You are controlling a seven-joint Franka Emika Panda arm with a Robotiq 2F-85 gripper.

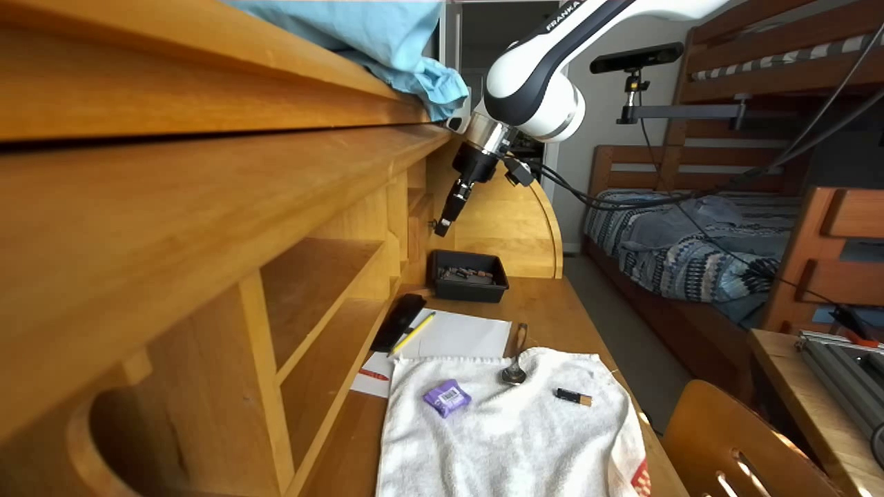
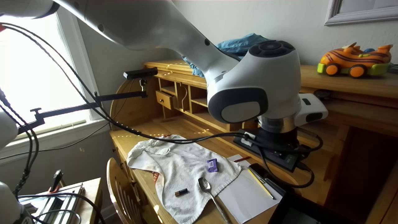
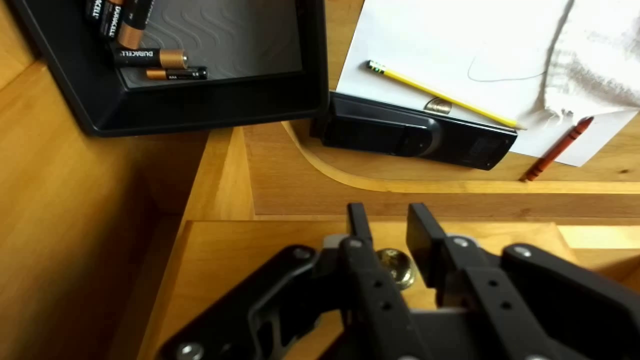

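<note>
A small drawer's wooden front (image 3: 240,255) with a round brass knob (image 3: 396,268) fills the lower middle of the wrist view. My gripper is partly open, its two black fingers (image 3: 358,221) set apart, and the knob shows in the gap behind them. Whether either finger touches the knob cannot be told. From the side, in exterior view 1, the gripper (image 1: 443,228) tilts down close to the knob (image 1: 431,223), above the black tray (image 1: 469,290). The arm hides the fingers in exterior view 2.
Batteries (image 3: 150,58) lie in the tray. Along the desk are a black remote-like object (image 3: 414,133), paper (image 3: 444,36), a yellow pencil (image 3: 444,96) and a red crayon (image 3: 558,150). A white towel (image 1: 489,447) bears a purple packet (image 1: 447,398), a spoon (image 1: 514,373) and a battery (image 1: 573,397).
</note>
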